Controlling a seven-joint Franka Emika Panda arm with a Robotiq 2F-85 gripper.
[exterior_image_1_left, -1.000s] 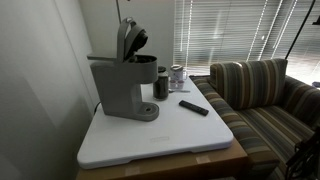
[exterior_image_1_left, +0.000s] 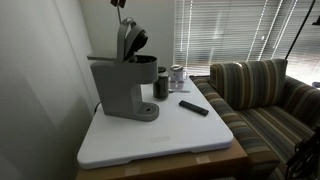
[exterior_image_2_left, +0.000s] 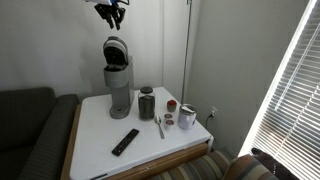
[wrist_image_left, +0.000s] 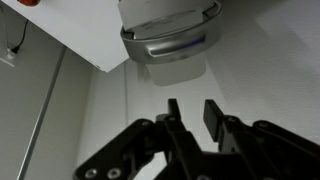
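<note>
A grey coffee maker (exterior_image_1_left: 122, 88) stands upright on a white table (exterior_image_1_left: 170, 138), its lid (exterior_image_2_left: 116, 50) raised. High above it, at the top of exterior view 2, hangs my gripper (exterior_image_2_left: 112, 24), clear of the machine. In the wrist view the gripper is open, its two fingers apart and nothing between them. The coffee maker's silver, curved part (wrist_image_left: 172, 44) shows beyond the fingertips, not touching them.
Right of the machine are a dark jar (exterior_image_2_left: 147, 104), a spoon (exterior_image_2_left: 160, 128), a small red-topped container (exterior_image_2_left: 171, 105) and a light mug (exterior_image_2_left: 187, 117). A black remote (exterior_image_2_left: 125, 142) lies near the front edge. A striped armchair (exterior_image_1_left: 250, 85) adjoins the table.
At the top edge of exterior view 1, the visible bit of my gripper has shifted slightly. The coffee maker and the things on the table have stayed put.
</note>
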